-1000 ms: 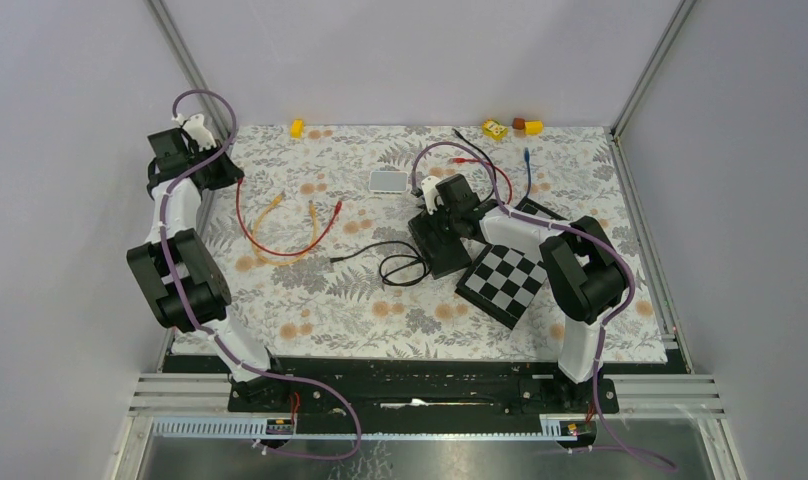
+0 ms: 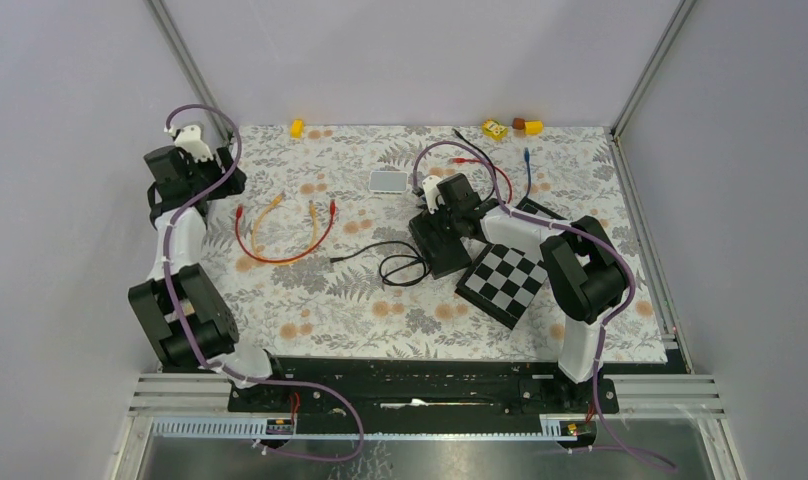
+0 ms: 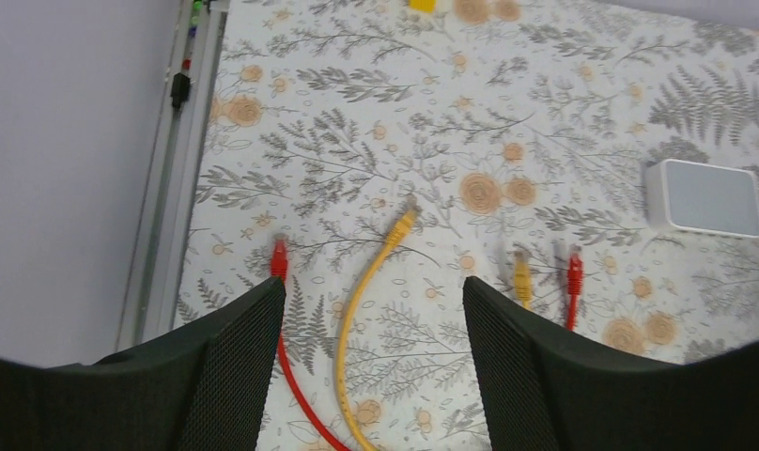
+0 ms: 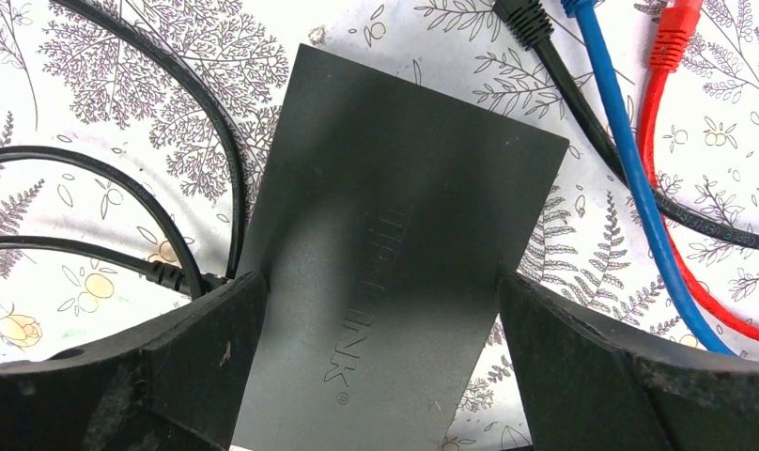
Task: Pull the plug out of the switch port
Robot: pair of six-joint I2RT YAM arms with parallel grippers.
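My left gripper hangs over the left edge of the table, its fingers apart with nothing between them. Below it lie a red cable (image 3: 299, 395) and a yellow cable (image 3: 354, 307), their plugs loose on the mat. My right gripper is open over a black TP-Link network switch (image 4: 385, 160), one finger at each side. Beside the switch are black cables (image 4: 225, 141), a blue cable (image 4: 620, 122) and a red cable (image 4: 653, 103). I cannot tell a switch port in these views.
A grey rectangular block (image 2: 388, 181) sits at the middle back. A checkered board (image 2: 502, 280) lies front right of the black switch. Small yellow objects (image 2: 296, 127) stand along the back edge. The front left of the table is clear.
The red cable that reached up to my left gripper a second ago now lies lower on the mat, let go. The left arm has shifted slightly toward the front. The right arm is still.
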